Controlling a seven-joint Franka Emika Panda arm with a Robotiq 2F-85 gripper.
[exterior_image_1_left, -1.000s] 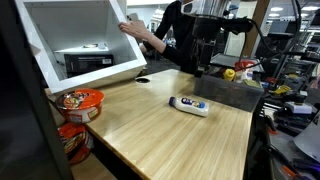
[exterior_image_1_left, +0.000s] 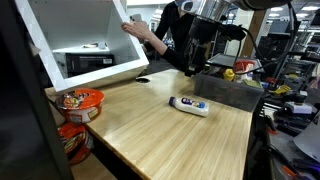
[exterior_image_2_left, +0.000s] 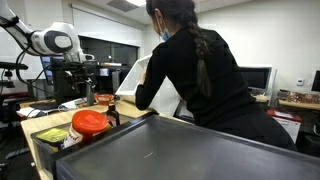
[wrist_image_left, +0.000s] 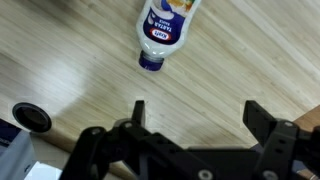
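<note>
A white bottle with a dark blue label and cap (exterior_image_1_left: 189, 105) lies on its side on the wooden table. In the wrist view, the bottle (wrist_image_left: 165, 27) reaches in from the top edge, its cap toward the fingers. My gripper is open above bare wood, with nothing between its fingers. In exterior view 1 the gripper (exterior_image_1_left: 191, 69) hangs over the table behind the bottle, clear of it. Exterior view 2 shows the arm (exterior_image_2_left: 65, 45) at the left; the bottle cannot be made out there.
A red tub (exterior_image_1_left: 80, 103) stands at the table's left edge. A grey bin (exterior_image_1_left: 228, 91) holding several items stands at the back right. A person (exterior_image_2_left: 200, 70) in black holds up a large white box frame (exterior_image_1_left: 95, 35). A dark round thing (wrist_image_left: 32, 117) lies at the wrist view's left. The front table is clear.
The arm and gripper have shifted slightly left in exterior view 1. The bottle, tub and bin stay where they were.
</note>
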